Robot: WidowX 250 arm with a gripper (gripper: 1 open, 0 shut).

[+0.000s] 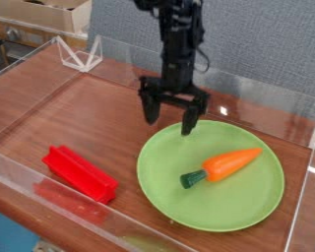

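Observation:
My black gripper (168, 116) hangs low over the wooden table at the upper left edge of a green plate (173, 197), its two fingers spread apart with nothing visible between them. On the plate lies an orange toy carrot (228, 163) with a dark green top pointing to the lower left. A red elongated block (80, 172) lies on the table at the lower left, apart from the plate.
Clear low walls (298, 126) edge the wooden table (55, 113). A clear plastic bracket (82, 57) stands at the back left corner, and a box (42, 14) sits beyond it. The left half of the table is mostly free.

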